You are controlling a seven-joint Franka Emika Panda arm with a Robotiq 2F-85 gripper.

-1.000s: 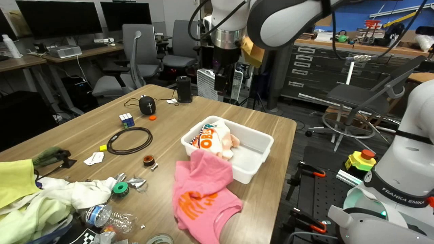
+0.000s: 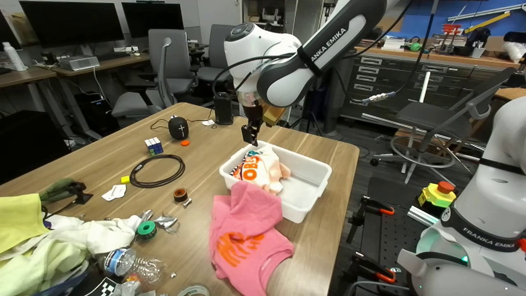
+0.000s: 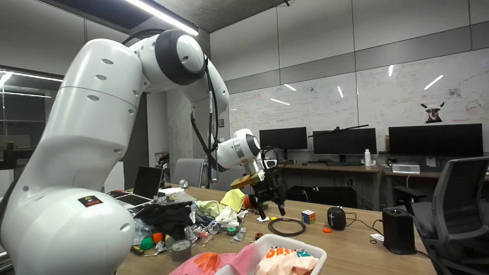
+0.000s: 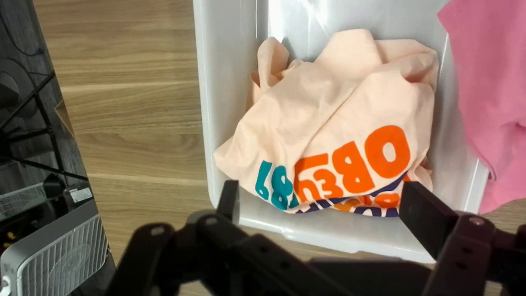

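A peach shirt (image 4: 320, 113) with orange and teal lettering lies crumpled in one end of the white plastic bin (image 2: 308, 190). Draped over the bin's rim and onto the table is a pink shirt (image 2: 246, 232) with an orange print. My gripper (image 2: 252, 140) hangs above the bin's far end in exterior view 1. The wrist view shows the gripper open, its fingers wide apart and nothing held, with the lettered edge of the peach shirt below and between them. Part of the pink shirt (image 4: 498, 93) shows at the right there.
The bin's other end is empty. A coiled black cable (image 2: 158, 171), a puzzle cube (image 2: 153, 146) and a round black speaker (image 2: 178, 128) stand on the table. Cloths (image 2: 98, 237) and a plastic bottle (image 2: 130, 264) clutter its near left. Bare wood borders the bin's right side.
The arm has come down and to the left in exterior view 1, bringing the gripper from high behind the table to just above the bin. Both shirts and the bin look unmoved.
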